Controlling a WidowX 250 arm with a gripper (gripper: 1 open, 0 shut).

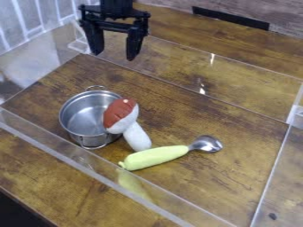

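My black gripper [113, 34] hangs at the upper left, over the back of the wooden table. Its two dark finger assemblies point down, apart from each other, with nothing visible between them; whether it is open is hard to make out. Below it, toward the front, stand a steel pot [85, 115] and, against its right side, a toy mushroom [122, 116] with a red cap and white stem. A spoon with a pale yellow handle [154, 157] lies in front, its metal bowl at the right end.
Clear plastic walls run around the work area on the wooden table [225, 97]. The middle and right of the surface behind the spoon are bare. A white railing stands at the upper left.
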